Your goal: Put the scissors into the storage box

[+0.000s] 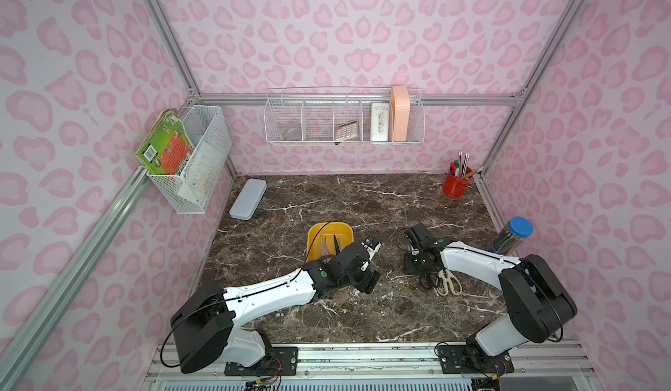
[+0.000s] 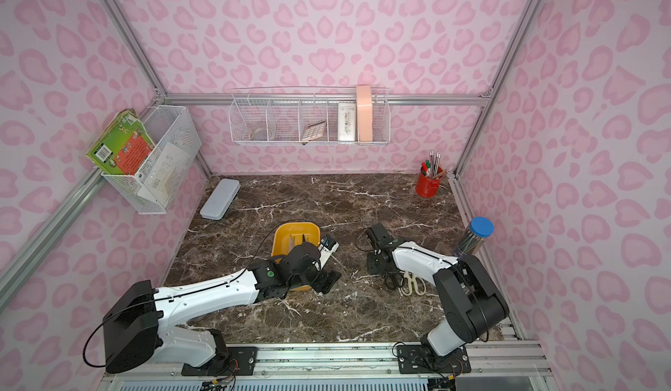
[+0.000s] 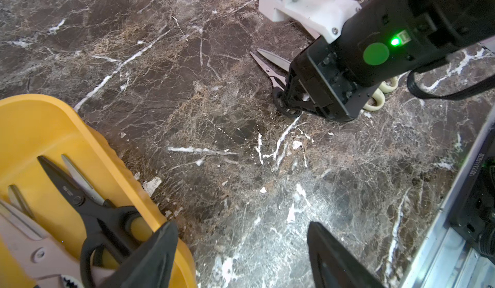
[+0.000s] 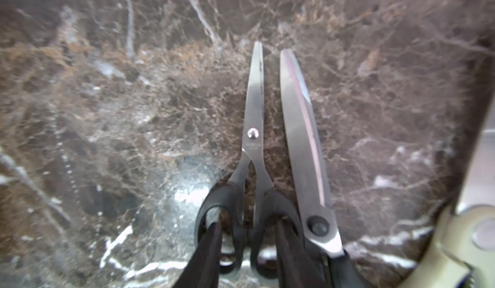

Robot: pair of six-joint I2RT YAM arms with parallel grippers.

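Observation:
Several scissors lie on the right of the counter: a black-handled pair [image 4: 253,112], a larger bladed pair [image 4: 306,143] beside it, and cream-handled scissors [image 1: 453,284]. My right gripper is low over the small black pair's handles, its fingers part open at the loops; whether they touch is unclear. The yellow storage box [image 3: 41,123], at centre, holds several scissors. My left gripper is part open above the counter at the box's right side, with nothing between its fingers.
A red pen cup [image 1: 454,184] and a blue-lidded container [image 2: 479,230] stand at right. A grey case [image 1: 248,199] lies back left. Wire baskets [image 2: 307,121] hang on the walls. The back middle of the counter is clear.

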